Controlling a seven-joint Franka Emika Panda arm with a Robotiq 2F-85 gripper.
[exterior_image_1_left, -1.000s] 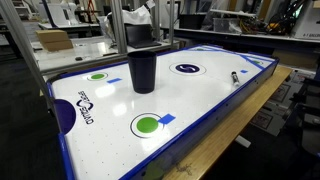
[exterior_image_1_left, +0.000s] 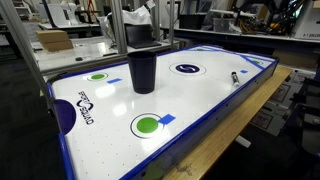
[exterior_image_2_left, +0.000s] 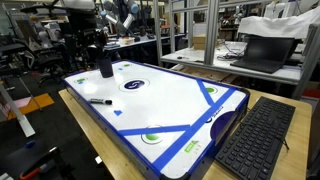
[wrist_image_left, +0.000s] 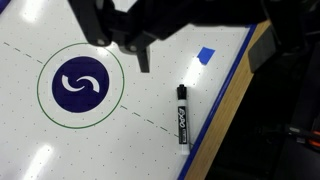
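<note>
A black-and-white marker (wrist_image_left: 183, 118) lies on the white table (wrist_image_left: 100, 145), near its blue-taped edge. In exterior view 1 the marker (exterior_image_1_left: 235, 79) is on the right part of the table, and in exterior view 2 the marker (exterior_image_2_left: 100, 101) is by the near left edge. A black cup (exterior_image_1_left: 142, 72) stands upright on the same surface, away from the marker; exterior view 2 has the cup (exterior_image_2_left: 106, 66) at the far left. My gripper is open above the table, its fingers wide apart with nothing between them. The marker shows below the gap in the wrist view.
In exterior view 2 a black keyboard (exterior_image_2_left: 258, 136) sits by the table's near right end, and a laptop (exterior_image_2_left: 270, 53) sits on a bench behind. Metal posts (exterior_image_1_left: 118, 28) rise behind the table. Much of the white surface between cup and marker is bare.
Dark parts of the arm have come further into view at the upper right of exterior view 1. The cup and the marker have stayed in place.
</note>
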